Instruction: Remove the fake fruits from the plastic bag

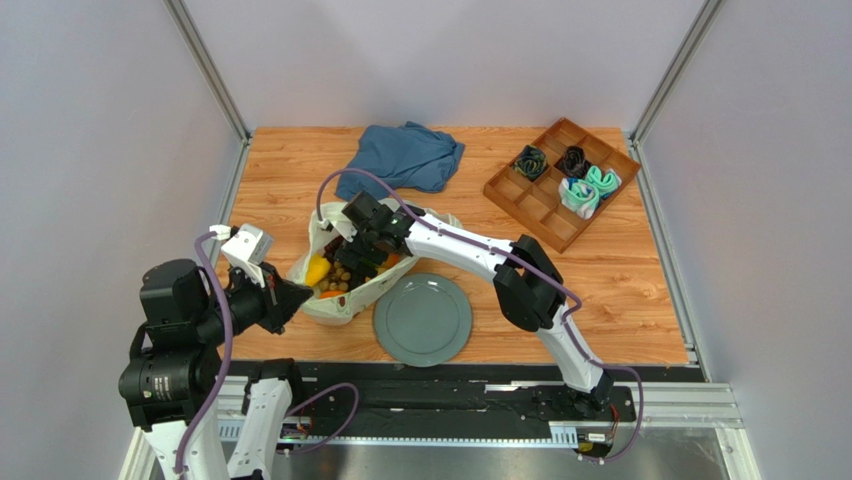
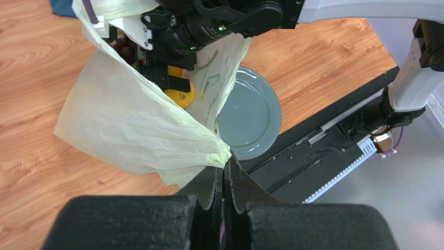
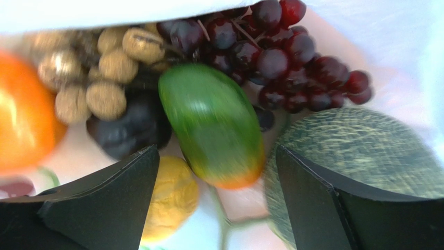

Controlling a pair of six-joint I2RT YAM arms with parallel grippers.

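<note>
The cream plastic bag point(image 2: 114, 120) is open, holding fake fruit: red grapes point(image 3: 271, 62), a green-orange fruit point(image 3: 211, 125), brown clustered fruit point(image 3: 107, 78), an orange point(image 3: 21, 109) and a yellow fruit point(image 3: 169, 198). My left gripper is shut on the bag's edge at its left front. My right gripper is open inside the bag, its fingers either side of the green-orange fruit, beside a green netted fruit point(image 3: 354, 166).
An empty grey plate point(image 1: 423, 320) lies in front of the bag. A blue cloth point(image 1: 400, 160) lies behind, and a wooden divided tray point(image 1: 530, 205) with rolled cloths stands at right. The table's right front is clear.
</note>
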